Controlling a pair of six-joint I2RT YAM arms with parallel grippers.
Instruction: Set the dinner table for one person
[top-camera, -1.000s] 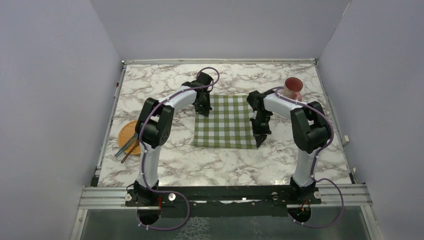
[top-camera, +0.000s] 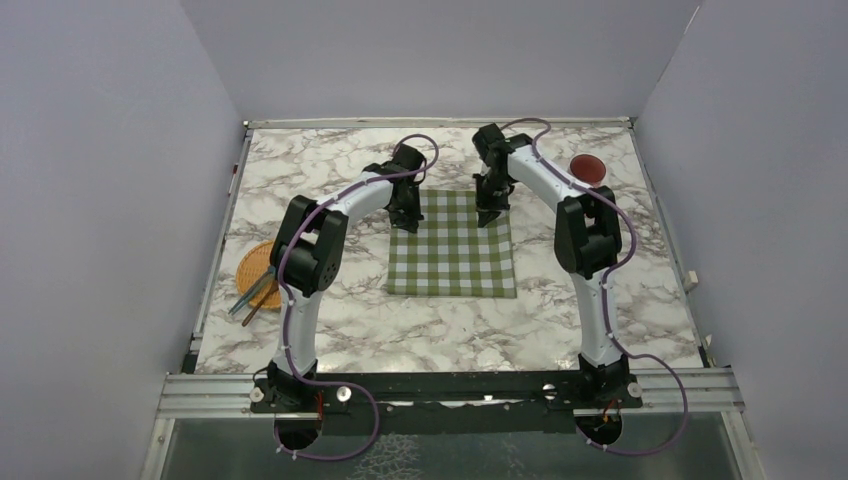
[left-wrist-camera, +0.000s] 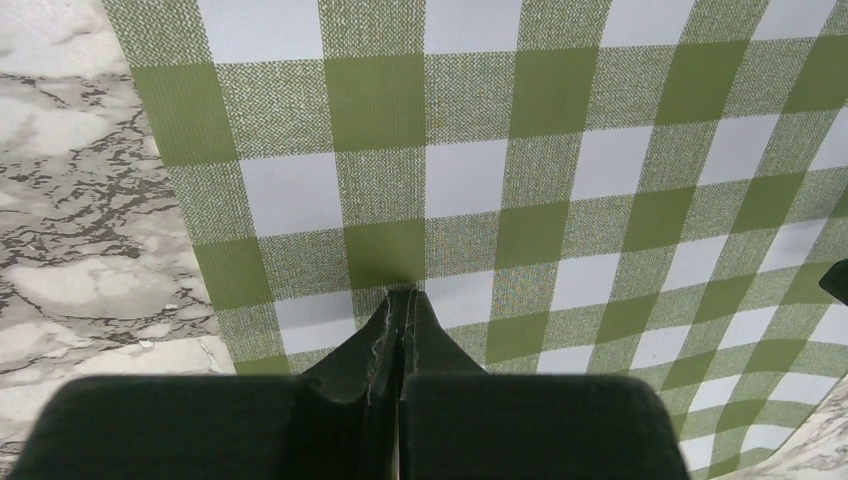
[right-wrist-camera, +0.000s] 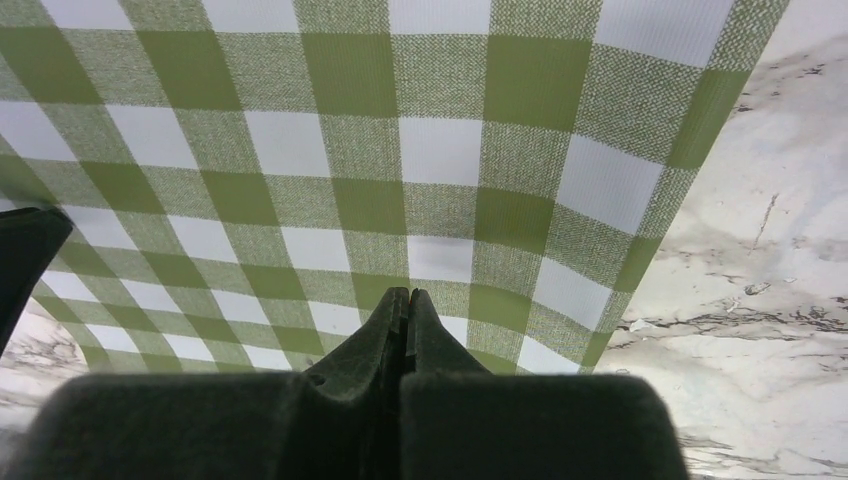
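Observation:
A green-and-white checked placemat (top-camera: 450, 265) lies nearly flat in the middle of the marble table. My left gripper is shut, its tips down at the cloth near the mat's left side, with no cloth visible between them. Over the mat's right part, my right gripper is shut and empty, a gap to the cloth hard to judge. At the far right stands a reddish mug (top-camera: 588, 168); its handle is hidden. A round wicker basket (top-camera: 247, 266) sits at the left, partly under my left arm, with utensils (top-camera: 258, 303) lying across it.
Bare marble (top-camera: 430, 335) stretches in front of the placemat. Both my forearms cross the table on either side of it. Grey walls (top-camera: 430, 60) enclose the back and sides.
My right gripper has moved from the mat's front right corner back and inward over the mat. The right edge, earlier partly hidden by that gripper, now lies mostly in view. My left arm is still.

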